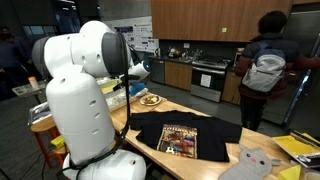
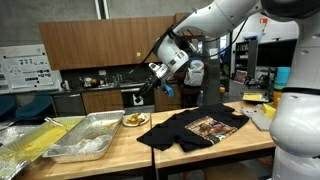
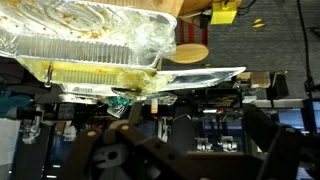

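In the second exterior view, my dark gripper [image 2: 153,83] hangs in the air at the end of the white arm, above the back part of the table. The wrist view shows my gripper with dark fingers well apart at left and right; it looks open, and nothing shows held between them. A foil tray [image 2: 85,140] lies on the table to the left, below the gripper's height. Shiny foil and crumpled clear wrap [image 3: 150,38] fill the upper left of the wrist view. Close to the tray is a plate of food [image 2: 135,119].
Yellow-lined trays [image 2: 40,142] lie farther left. A black cloth [image 1: 190,130] covers the table's middle, with a patterned picture [image 1: 178,140] on it. A grey animal-shaped mat [image 1: 250,163] lies near the front right. Someone with a grey backpack [image 1: 265,70] stands behind the table.
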